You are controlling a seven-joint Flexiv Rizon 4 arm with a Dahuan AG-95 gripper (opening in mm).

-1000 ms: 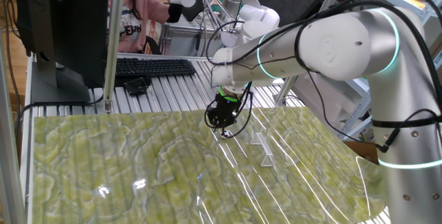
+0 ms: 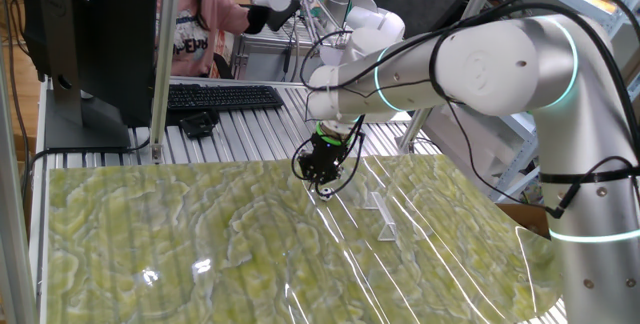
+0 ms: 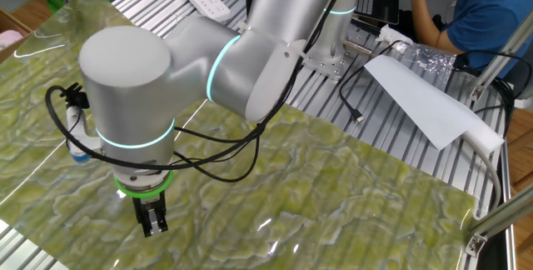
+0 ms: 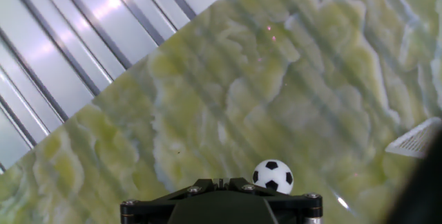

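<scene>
A small white ball with black patches point(image 4: 273, 177) rests on the green marbled mat, just right of my fingertips in the wrist view. My gripper is shut, its two black fingers together and nothing visible between them. In exterior view 1 the gripper point(image 2: 318, 182) is low over the mat, with the ball point(image 2: 325, 194) right beside its tip. From exterior view 2 the fingers point(image 3: 151, 220) point down close together; the ball is not visible there. A small white goal frame point(image 2: 383, 216) stands to the right of the ball, its netted edge point(image 4: 414, 138) showing in the wrist view.
The green mat point(image 2: 170, 234) is mostly bare, with wide free room at the left and front. Beyond its far edge lie a slatted metal table, a keyboard point(image 2: 225, 97) and a monitor stand point(image 2: 75, 94). Cables loop around the arm near the gripper. A person sits behind the table.
The gripper has turned and shifted slightly left in exterior view 1, and the ball shows more clearly beside it. The goal frame has stayed in place.
</scene>
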